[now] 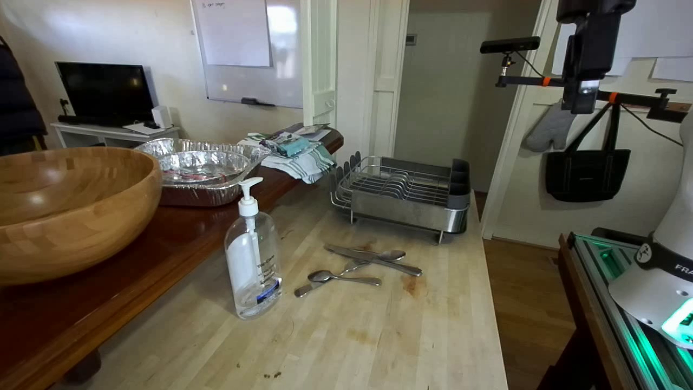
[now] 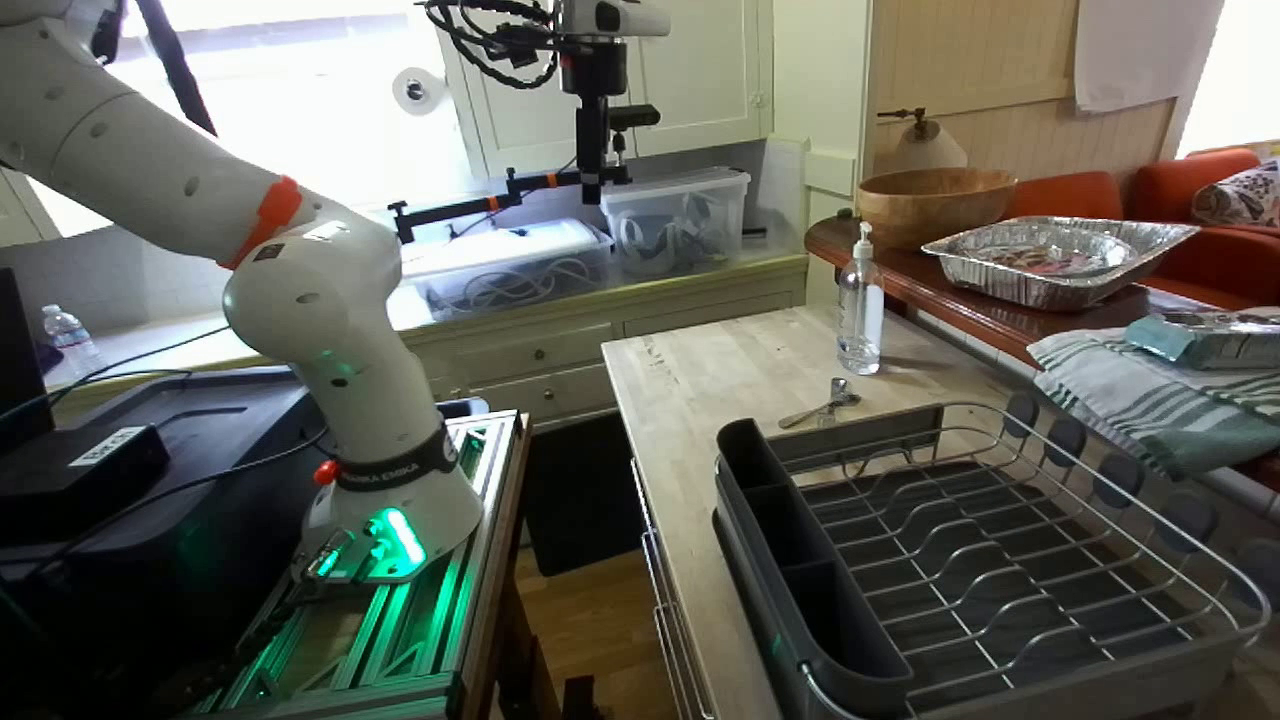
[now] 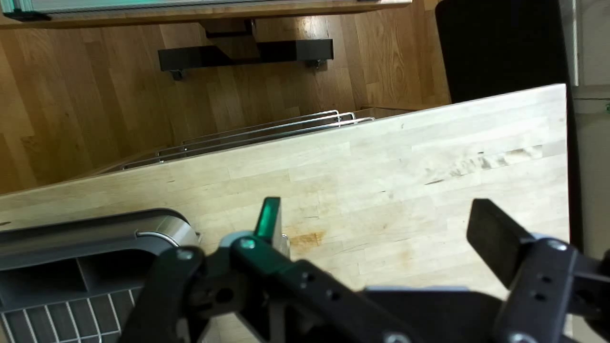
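My gripper stands open, its two fingers wide apart with only the bare tabletop showing below the gap. In exterior view 2 the gripper (image 2: 591, 156) hangs high, pointing down, well clear of everything on the table. Crossed metal cutlery lies in a loose pile on the light wooden table: a knife (image 1: 383, 260) and a spoon (image 1: 351, 280) can be made out, with further pieces under or across them. Behind the cutlery in exterior view 1 is a dish rack (image 1: 399, 209), its wire bed empty. The gripper hides most of the cutlery's area in the wrist view.
A clear pump bottle (image 1: 254, 266) stands left of the cutlery. On the adjoining dark wood surface are a wooden bowl (image 1: 78, 214), foil trays (image 1: 201, 166) and a striped towel (image 1: 312, 168). The table's near part in exterior view 1 is free.
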